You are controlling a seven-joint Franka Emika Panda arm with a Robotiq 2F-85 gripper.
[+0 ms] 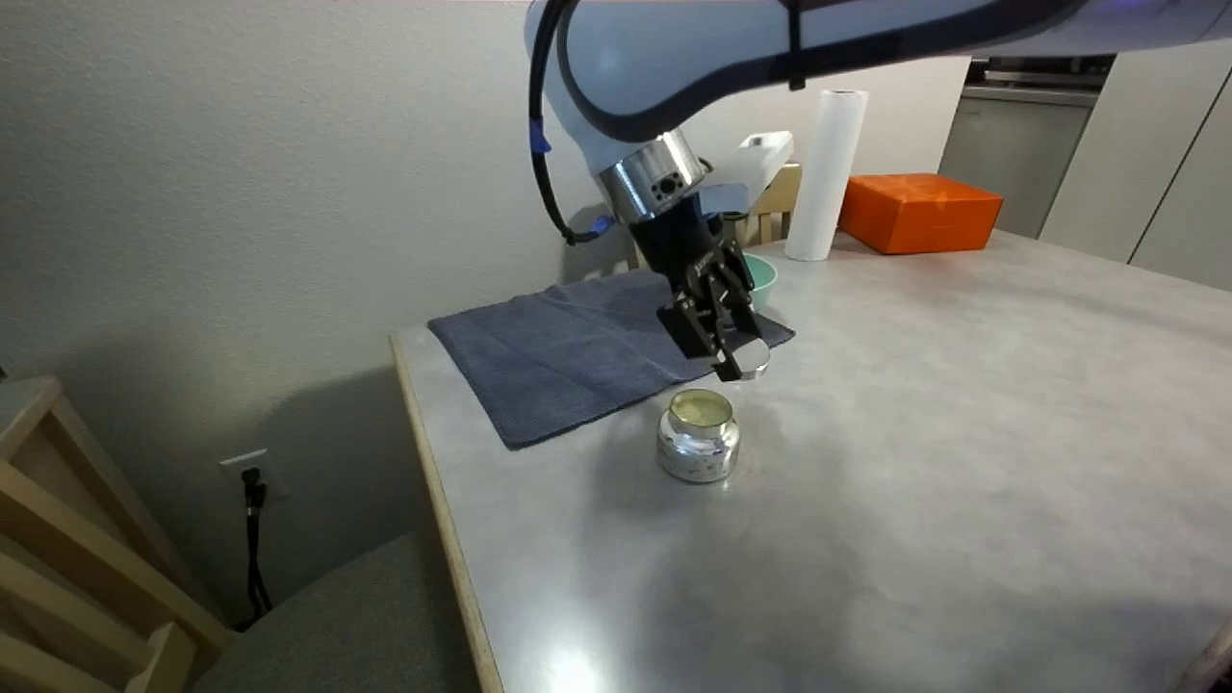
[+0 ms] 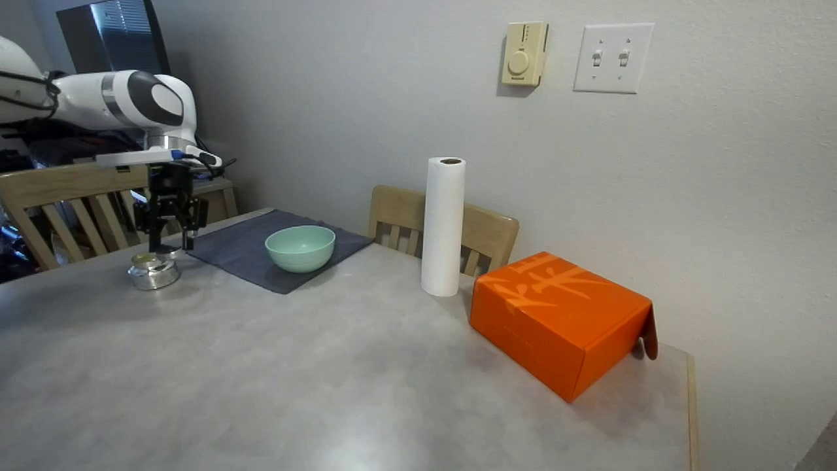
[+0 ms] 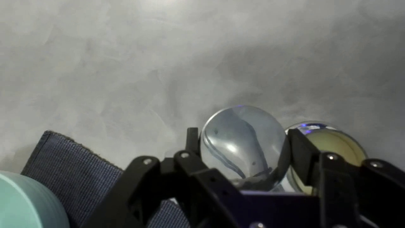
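Observation:
A round silver lid [image 3: 243, 146] is pinched edge to edge between the two black fingers of my gripper [image 1: 739, 352], which is shut on it. Below and beside it stands a silver jar [image 1: 699, 449], upright and uncovered, with pale yellowish contents [image 3: 330, 142] showing at its mouth. The lid is held above the table, apart from the jar and toward the cloth side of it. In the second exterior view the jar [image 2: 153, 271] sits just under the gripper [image 2: 172, 239], and the lid there is small and partly hidden.
A dark blue cloth [image 1: 566, 352] lies behind the jar, with a mint green bowl [image 2: 301, 248] on it. Farther along stand a white paper roll [image 2: 444, 227] and an orange box [image 2: 561, 318]. The table's front and middle are clear.

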